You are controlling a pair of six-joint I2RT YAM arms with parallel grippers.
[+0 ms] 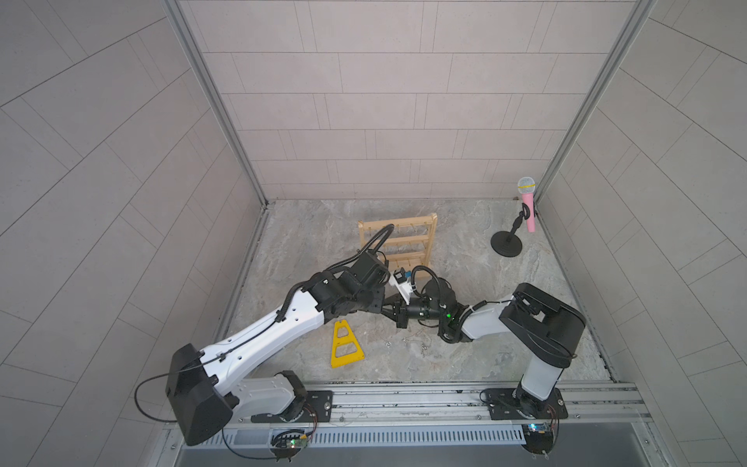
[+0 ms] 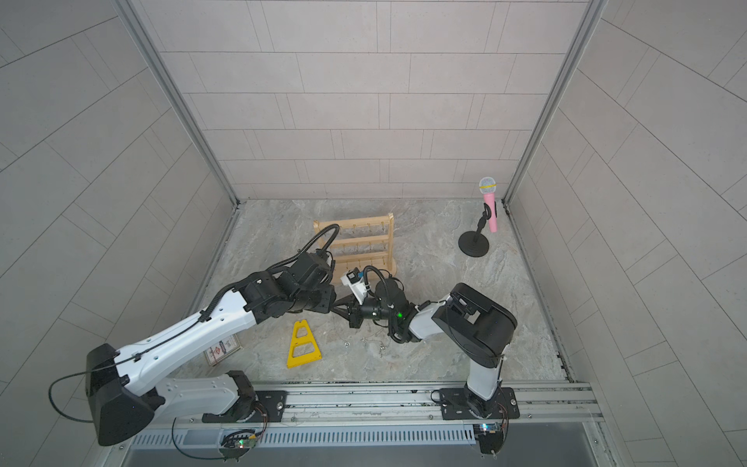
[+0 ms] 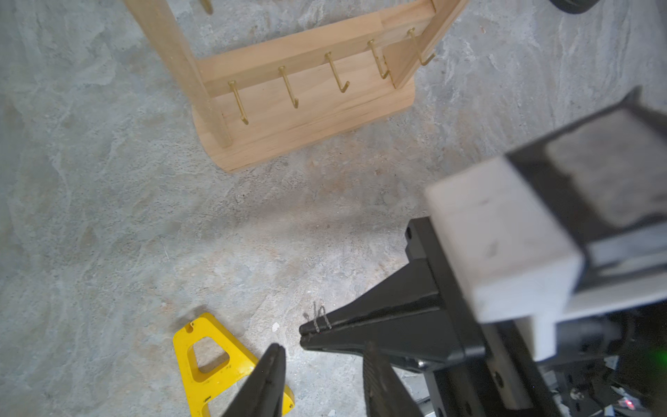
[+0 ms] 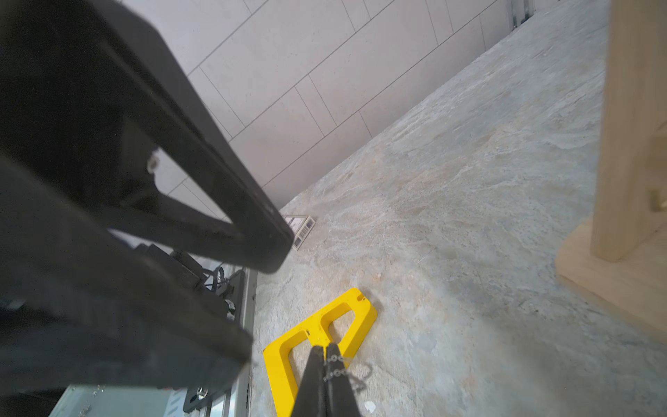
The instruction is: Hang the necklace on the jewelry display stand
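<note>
The wooden display stand [image 1: 414, 223] stands beyond both arms; its rows of brass hooks show in the left wrist view [image 3: 333, 71]. My right gripper is shut, with a bit of thin silver necklace [image 4: 338, 373] at its fingertips. In the left wrist view a short loop of the necklace [image 3: 321, 317] sits on the tips of the right gripper. My left gripper is open close by, nothing visible between its fingers. Most of the chain is hidden.
A yellow triangular frame [image 1: 344, 346] lies on the near side, left of the grippers. Small silver pieces [image 1: 424, 348] are scattered nearby. A pink microphone [image 1: 529, 206] on a black stand [image 1: 507, 243] is at the back right. Floor between grippers and wooden stand is clear.
</note>
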